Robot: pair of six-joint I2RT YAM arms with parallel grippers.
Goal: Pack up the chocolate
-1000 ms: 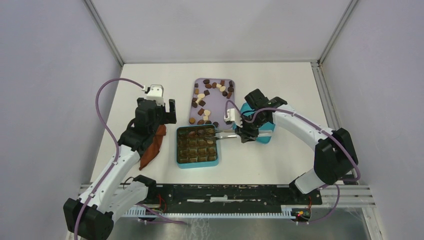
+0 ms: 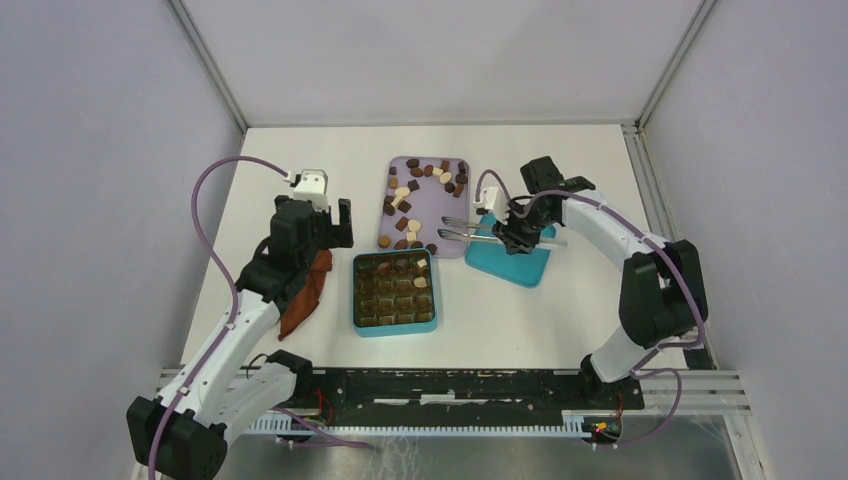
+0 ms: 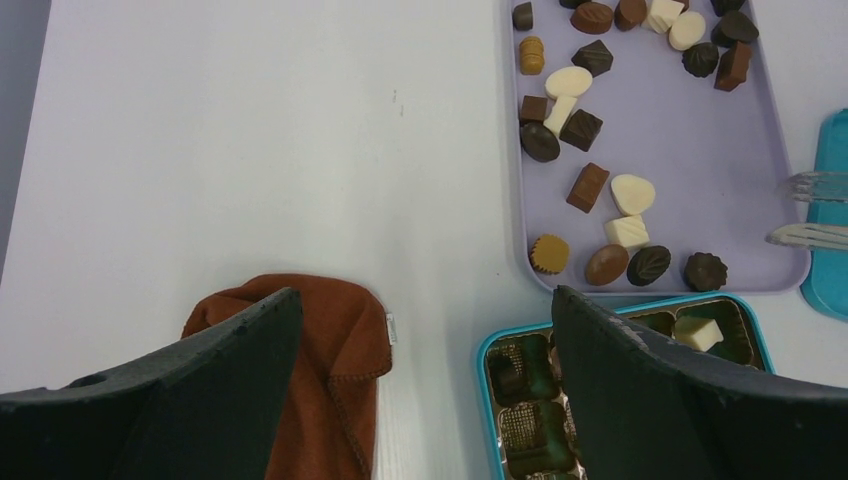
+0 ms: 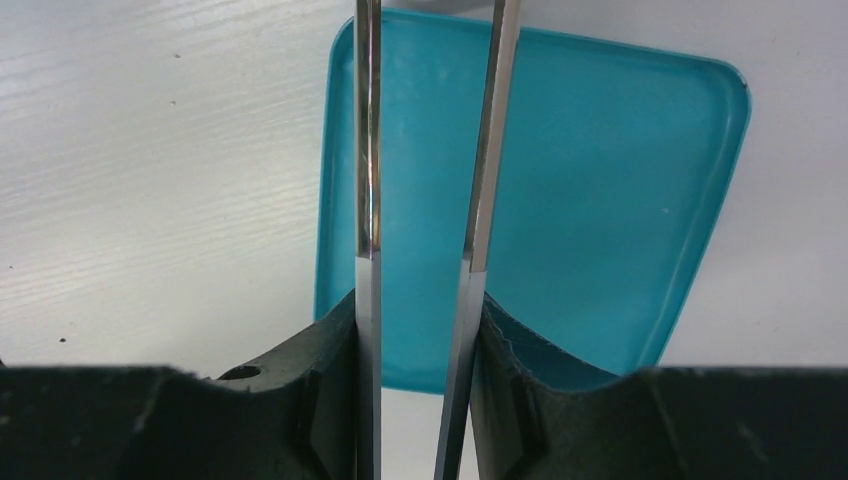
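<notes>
A lilac tray (image 2: 435, 220) holds many dark, milk and white chocolates, also seen in the left wrist view. Below it sits a teal-rimmed box (image 2: 394, 318) with brown compartments, a few holding chocolates. My right gripper (image 2: 443, 229) carries long fork-like metal tips, over the lilac tray's right edge and the teal tray (image 4: 580, 180); they stand part apart with nothing seen between them. My left gripper stands open and empty above the table, left of the box.
A brown cloth (image 2: 310, 290) lies under the left arm, beside the box. The table is clear behind the left gripper and in front of the teal tray.
My right gripper has moved from over the box to the back and to the right, toward the lilac and teal trays. The left arm has not moved.
</notes>
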